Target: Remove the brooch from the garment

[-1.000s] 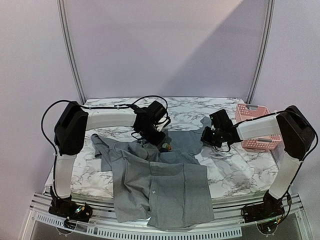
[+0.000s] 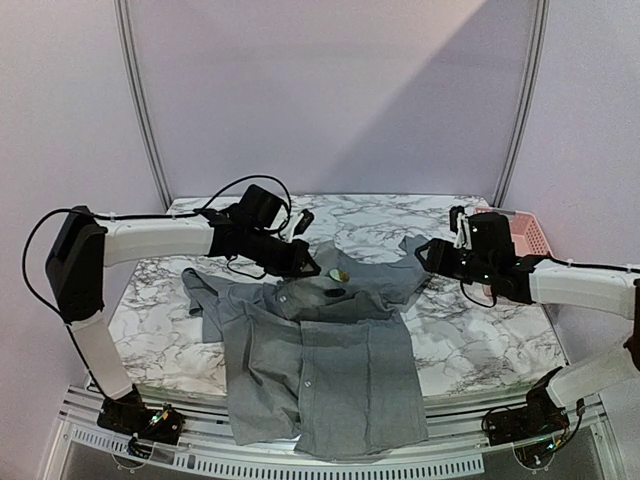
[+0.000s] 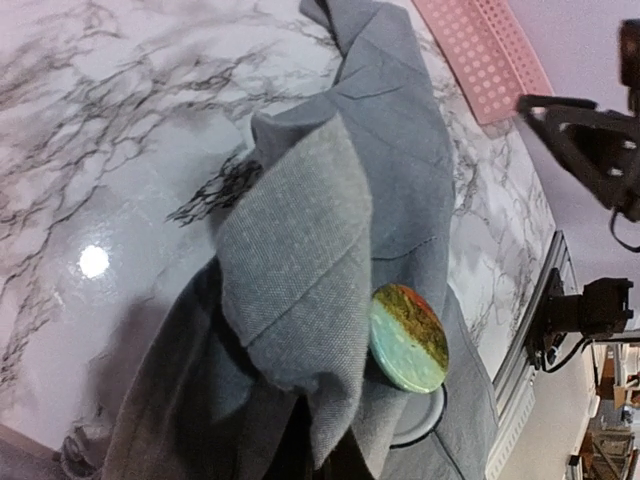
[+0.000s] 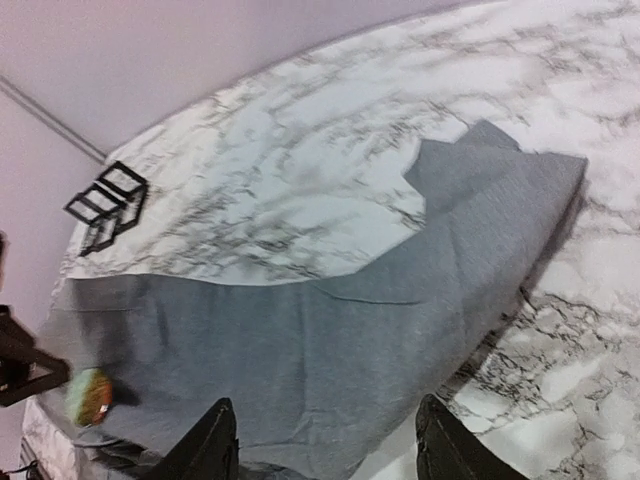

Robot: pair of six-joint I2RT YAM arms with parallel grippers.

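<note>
The grey garment (image 2: 350, 370) lies spread over the marble table and past its front edge. My left gripper (image 2: 310, 268) holds a raised fold of it; in the left wrist view its fingers are shut on the cloth (image 3: 295, 260). The brooch (image 3: 408, 338), a round green and brown disc, is beside that fold, with a ring-like shape beneath it; it shows also at the garment's collar (image 2: 338, 275). My right gripper (image 2: 430, 258) is above the garment's right sleeve, its fingers (image 4: 210, 440) apart with nothing seen between them, the brooch (image 4: 88, 398) away to its left.
A pink basket (image 2: 525, 230) stands at the back right, behind my right arm. The marble table (image 2: 160, 330) is bare at both sides of the garment, with a black frame at the back left.
My left gripper is slightly further left than a second ago. My right gripper has risen and the right arm's elbow has swung forward.
</note>
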